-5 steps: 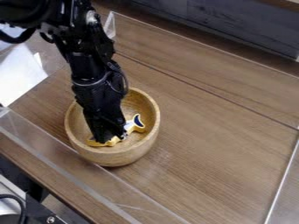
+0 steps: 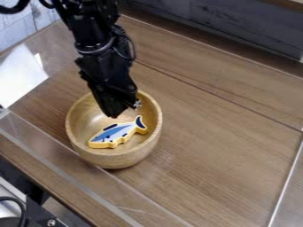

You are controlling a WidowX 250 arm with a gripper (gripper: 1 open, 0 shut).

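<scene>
A wooden bowl (image 2: 113,155) stands on the wooden table at centre left. Inside it lies a toy fish (image 2: 115,134), blue and white with a yellow edge. My black gripper (image 2: 119,108) hangs over the back part of the bowl, above the fish and apart from it. Whether its fingers are open or shut is hard to make out.
The wooden table (image 2: 219,133) is clear to the right and behind. A white sheet (image 2: 20,75) and clear plastic edging lie at the left. A dark panel runs along the back, and cables show at the lower left.
My gripper has risen from down in the bowl at the fish to above it, uncovering the fish, which still lies in the bowl.
</scene>
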